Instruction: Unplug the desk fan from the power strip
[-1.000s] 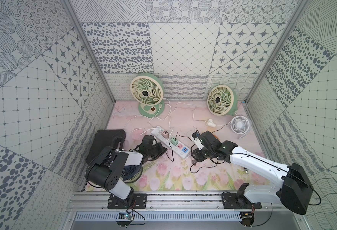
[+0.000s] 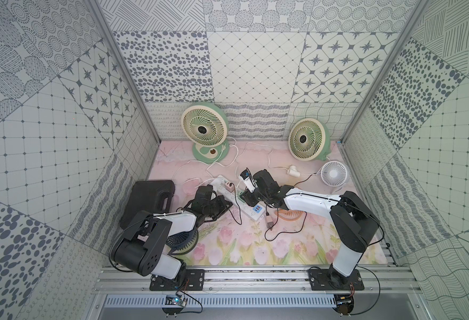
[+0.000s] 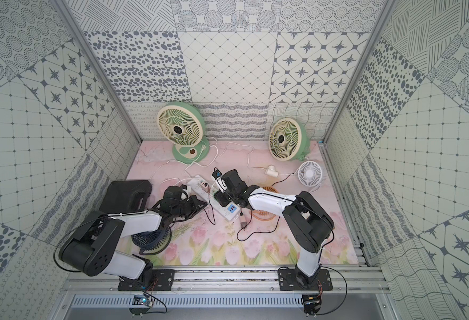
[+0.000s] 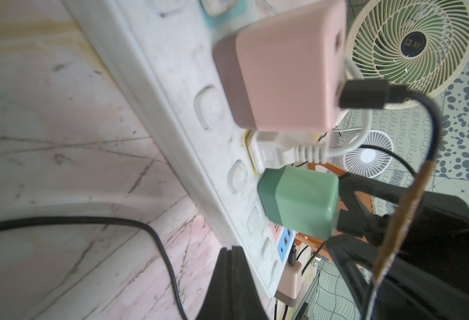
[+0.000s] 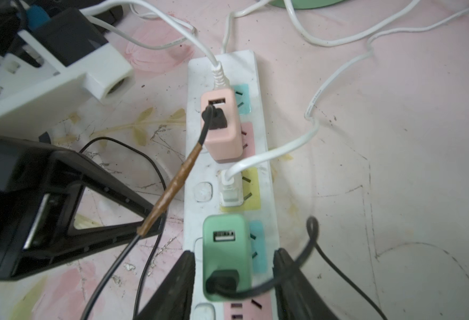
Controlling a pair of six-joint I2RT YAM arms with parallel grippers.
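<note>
The white power strip (image 5: 197, 154) carries a pink adapter (image 5: 222, 125), a white plug (image 5: 231, 192) and a green adapter (image 5: 228, 221). Another white plug (image 5: 220, 80) sits at the far end. Black cables run from both adapters. My right gripper is open, its fingers (image 5: 183, 282) to either side of the green adapter with a gap showing at each side. In the left wrist view the right fingers come close to the green adapter (image 4: 309, 200). Beside the strip, my left gripper is shut, nothing showing between its fingertips.
Two green fans (image 2: 204, 128) (image 2: 306, 139) stand at the back, a small white fan (image 2: 334, 174) at the right. A dark fan (image 2: 182, 242) and black case (image 2: 143, 200) lie left. A loose pink adapter (image 2: 269, 222) lies beside the strip. The front middle is clear.
My right arm has swung left from beside the strip until its gripper is over the green adapter. The left gripper has barely moved.
</note>
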